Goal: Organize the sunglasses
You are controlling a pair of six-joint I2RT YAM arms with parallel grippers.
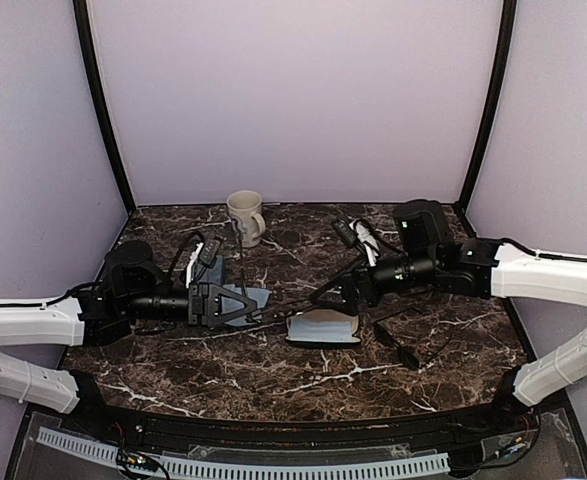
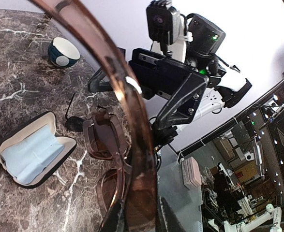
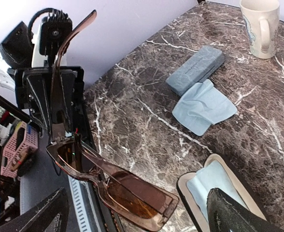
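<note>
My left gripper is shut on brown-tinted sunglasses (image 3: 132, 200), held in the air by an arm that rises upright, with the lenses reaching rightward. My right gripper (image 1: 338, 292) stands open at the other end of the glasses, its fingers either side of the view in the right wrist view. An open case (image 3: 249, 205) with a pale blue cloth lies beneath them. A second, dark pair of sunglasses (image 1: 403, 350) lies on the table right of the case.
A grey case (image 3: 195, 67) and a blue cloth (image 3: 202, 108) lie at the left of the table, a white mug (image 1: 245, 215) behind them. A blue bowl (image 2: 63, 52) shows in the left wrist view. The front of the marble table is clear.
</note>
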